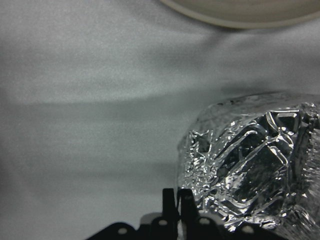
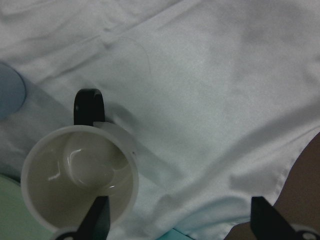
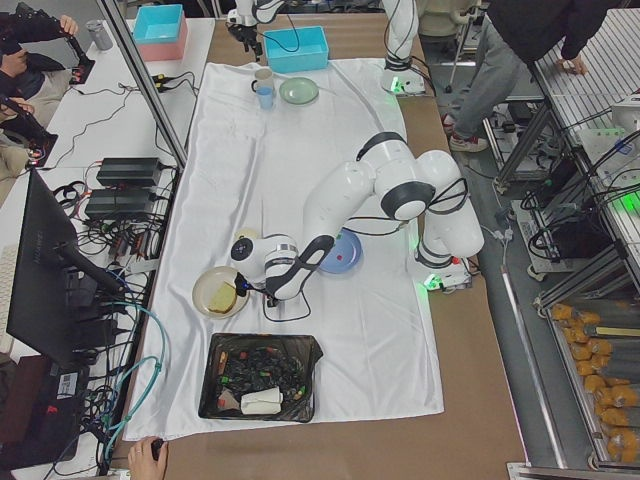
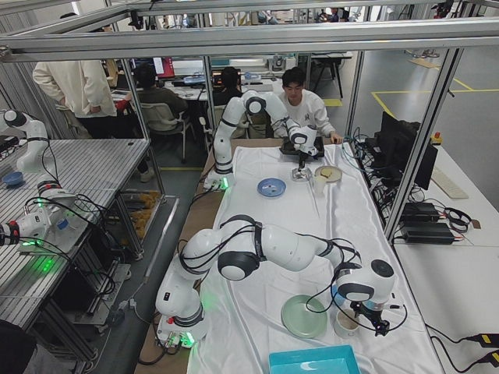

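Note:
In the left wrist view my left gripper has its fingers together at the near edge of a crumpled clear plastic wrapped item (image 1: 250, 165); whether it pinches it, I cannot tell. A beige plate (image 3: 205, 300) with a yellow sponge-like piece (image 3: 222, 298) lies beside it, with a blue plate (image 3: 343, 258) nearby. My right gripper is open over a white mug (image 2: 75, 175) with a dark handle, beside a blue cup (image 2: 7, 92) and a green plate (image 4: 304, 315).
A black tray (image 3: 215, 400) with dark items stands at the near end of the cloth, a cyan bin (image 3: 300, 60) at the far end. The cloth's middle is mostly clear. A person (image 4: 300, 113) sits at the table's end.

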